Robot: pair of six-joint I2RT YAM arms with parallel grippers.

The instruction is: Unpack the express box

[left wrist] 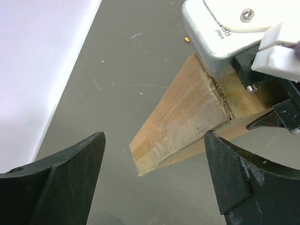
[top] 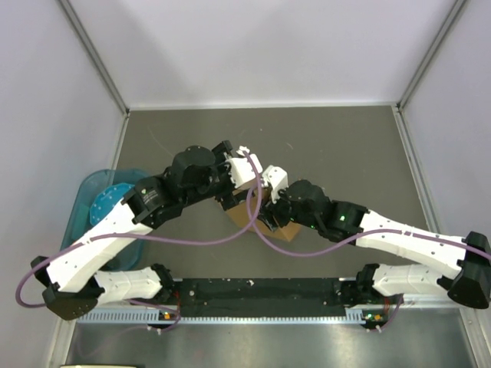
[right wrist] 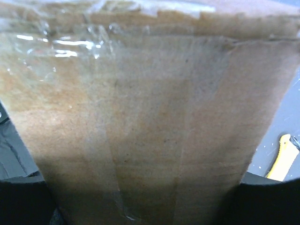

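A brown cardboard box sits mid-table, largely covered by both arms in the top view. In the right wrist view, its taped face fills the space between the dark fingers, and my right gripper is shut on it. My left gripper stands open with its fingers wide apart; beyond them the left wrist view shows the box tilted, with a taped edge. I cannot tell whether the left fingers touch it. A yellow cutter lies on the table beside the box. The box's contents are hidden.
At the far left stands a clear blue bin with a blue dotted object in it. White walls enclose the table. The grey table surface is free behind the arms. A purple cable loops across both arms.
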